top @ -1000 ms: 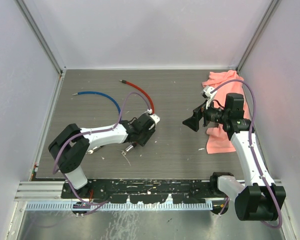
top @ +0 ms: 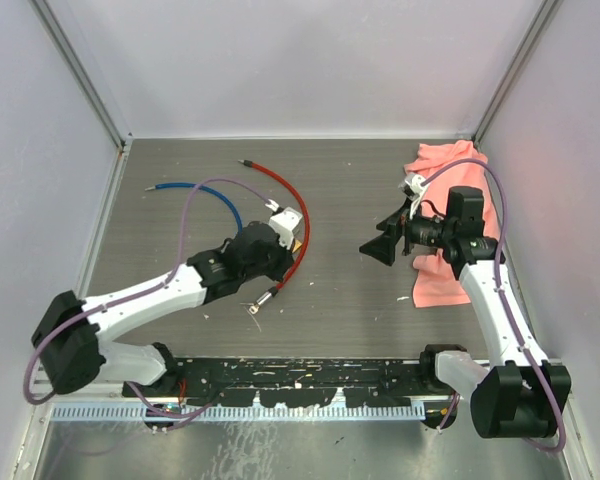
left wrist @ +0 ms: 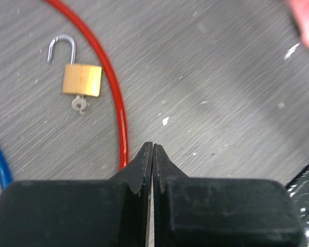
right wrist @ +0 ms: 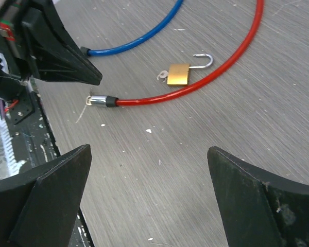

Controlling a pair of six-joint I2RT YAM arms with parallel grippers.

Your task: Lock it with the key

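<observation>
An open brass padlock lies on the grey table beside a red cable, shackle raised out of the body, a small key at its bottom end; the right wrist view shows the padlock point(right wrist: 178, 74) too. My left gripper is shut with nothing visible between its fingers, above the red cable near the padlock, which it mostly hides in the top view. My right gripper point(top: 385, 240) stands open and empty over the right part of the table, away from the lock.
A blue cable point(left wrist: 0, 162) curves at left; the red cable's metal end point(right wrist: 98, 100) lies toward the front edge. A pink cloth point(top: 440, 285) lies along the right edge. The middle right is clear.
My left arm has lifted and drawn back to the left, the gripper moving off the red cable's front part. The right arm has barely moved.
</observation>
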